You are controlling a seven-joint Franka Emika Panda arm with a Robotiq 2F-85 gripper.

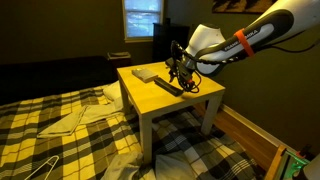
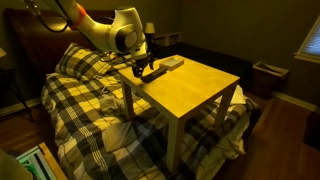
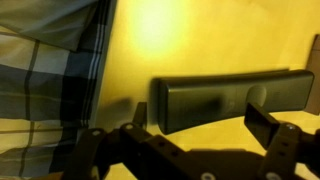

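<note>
A long black box (image 3: 235, 95) lies on the pale yellow table (image 3: 215, 35) in the wrist view. My gripper stands open above it, one finger (image 3: 137, 113) by the box's left end and the other finger (image 3: 260, 122) over its front side. Nothing is held between them. In exterior view 1 the dark box (image 1: 168, 87) is near the table's front edge, with the gripper (image 1: 181, 79) just over its right part. Exterior view 2 shows the gripper (image 2: 141, 68) close above the box (image 2: 154, 75). Contact with the box cannot be made out.
A light flat item (image 1: 147, 74) lies farther back on the table, and a brown edge (image 3: 315, 75) shows at the wrist view's right. The bed with a plaid cover (image 1: 75, 130) borders the table. The tabletop's right part (image 2: 205, 80) is bare.
</note>
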